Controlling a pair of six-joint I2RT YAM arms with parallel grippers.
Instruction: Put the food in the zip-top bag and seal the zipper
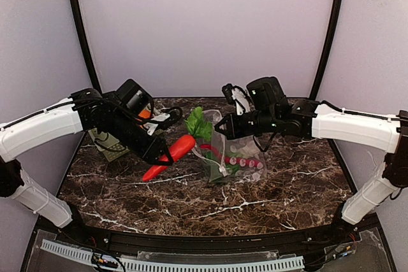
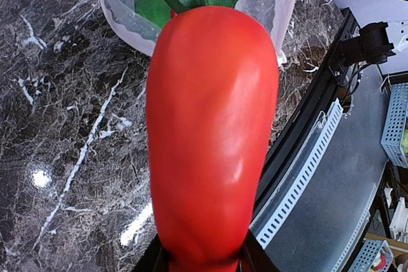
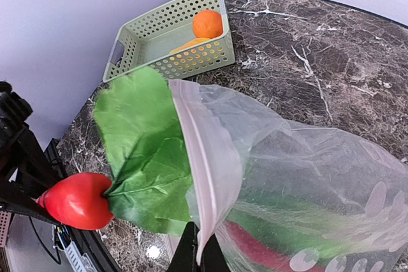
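A red carrot-like vegetable with green leaves is gripped by my left gripper, its leafy end pointing toward the bag. In the top view the leaves reach the mouth of the clear zip top bag; the red body is still outside it. My right gripper is shut on the bag's rim, which runs up from between its fingers in the right wrist view. Inside the bag lies a long red and green item, seen through the plastic.
A pale green basket stands at the back left, holding an orange and a yellow-orange item. My left arm partly covers it in the top view. The front of the marbled table is clear.
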